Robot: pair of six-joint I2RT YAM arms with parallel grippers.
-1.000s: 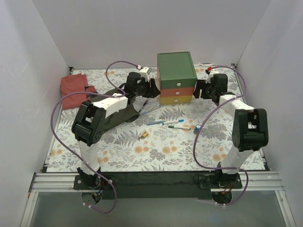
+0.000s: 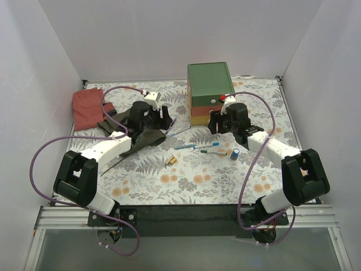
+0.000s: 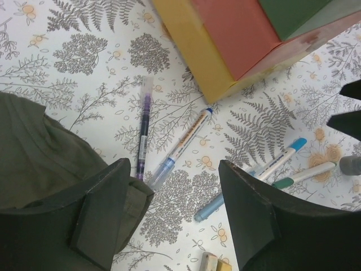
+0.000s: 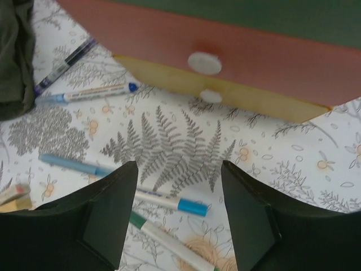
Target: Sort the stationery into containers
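The drawer cabinet (image 2: 208, 76), green on top with red and yellow drawers, stands at the back with its drawers closed. Its two white knobs (image 4: 205, 63) face front in the right wrist view. To its left, my left gripper (image 2: 166, 117) hangs open and empty above a purple-black pen (image 3: 144, 132) and a blue-white pen (image 3: 181, 148). My right gripper (image 2: 215, 122), also open with nothing between its fingers, is over the table just in front of the drawers. A light-blue pen (image 2: 185, 147), a blue-capped marker (image 2: 206, 145) and a green-ended marker (image 2: 213, 152) lie mid-table.
A small blue cylinder (image 2: 234, 153) is right of the markers. Small yellowish blocks (image 2: 171, 160) lie front of centre. Dark green cloth (image 2: 148, 139) spreads under the left arm; red cloth (image 2: 87, 107) sits back left. The front of the table is clear.
My right gripper has moved from the cabinet's right side leftward and forward, to the front of the drawers. My left gripper has drawn back leftward from the cabinet's side. The stationery has not moved.
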